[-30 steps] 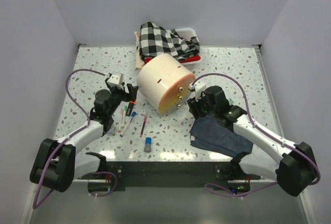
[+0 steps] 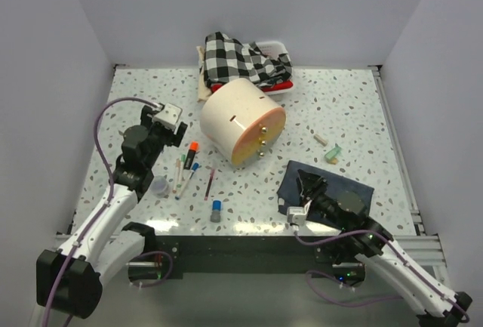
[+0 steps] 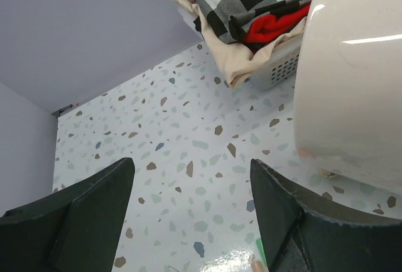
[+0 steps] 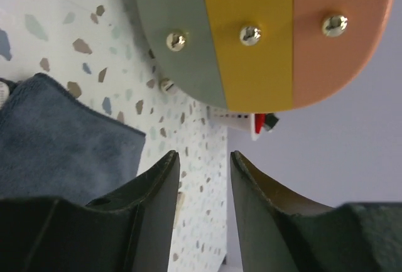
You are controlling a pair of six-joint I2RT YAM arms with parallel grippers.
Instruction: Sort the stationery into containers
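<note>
Loose markers and pens [image 2: 189, 153] lie on the speckled table left of a white drum-shaped container [image 2: 230, 115], whose striped face with metal knobs [image 4: 251, 65] faces front right. A blue-capped item [image 2: 216, 210] lies near the front edge; a clear round cup [image 2: 159, 186] sits beside my left arm. My left gripper [image 2: 164, 127] is above the back-left of the markers, fingers apart, nothing between them in the left wrist view. My right gripper [image 2: 308, 183] is over the dark cloth's left part, fingers apart and empty in the right wrist view.
A dark folded cloth [image 4: 69, 152] covers the front right. Small items [image 2: 333, 153] lie behind it. A basket [image 2: 268, 49] heaped with checked fabric stands at the back. Walls bound the table; the back-right area is mostly clear.
My right gripper has moved toward the front and right, away from the drum's face. My left gripper has drawn slightly leftward, away from the drum.
</note>
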